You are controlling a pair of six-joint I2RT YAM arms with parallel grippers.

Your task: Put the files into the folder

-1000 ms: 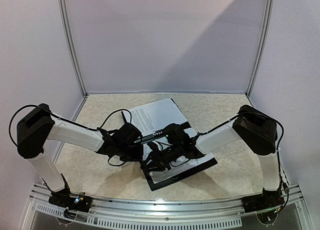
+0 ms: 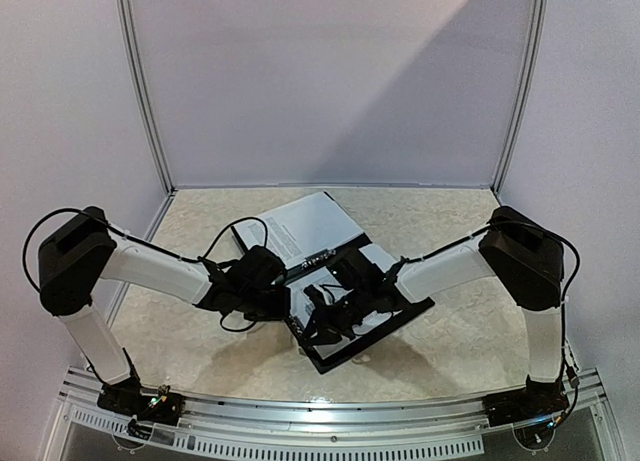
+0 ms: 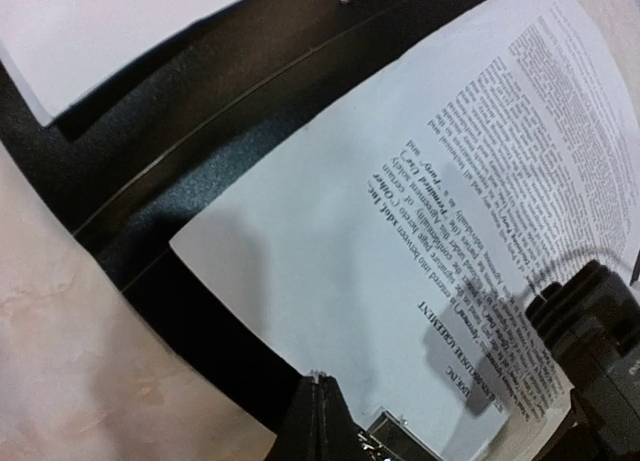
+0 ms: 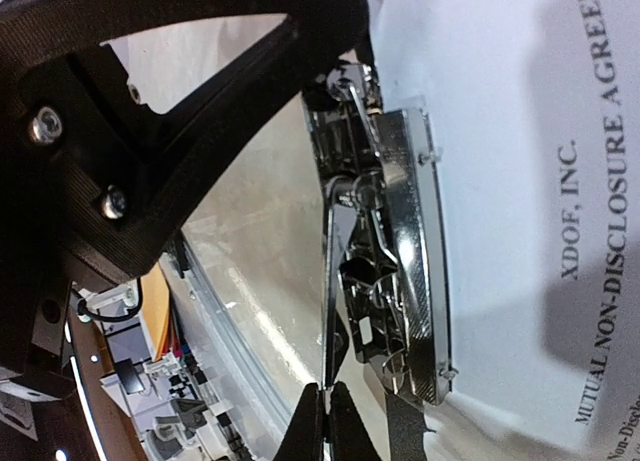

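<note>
An open black folder (image 2: 335,359) lies aslant on the table, with white printed sheets (image 3: 400,211) on its near half. At that half's left edge is a metal clip (image 4: 415,261) with a thin wire lever (image 4: 331,281). My right gripper is shut, its tips meeting the lower end of this lever in the right wrist view; whether they pinch it I cannot tell. My left gripper is also shut, nothing visible between its fingers, over the folder's edge beside the clip. The arms cover part of the folder from above.
On the folder's far half lies another white sheet (image 2: 300,226). The right gripper's dark body (image 3: 600,331) reaches in close to the left one over the pages. Bare tabletop (image 2: 470,351) is free to the right and in front.
The folder has turned slightly counterclockwise: its near corner shifted right and away, its far edge to the left. My right gripper moved a little to the right; the left stayed nearly still.
</note>
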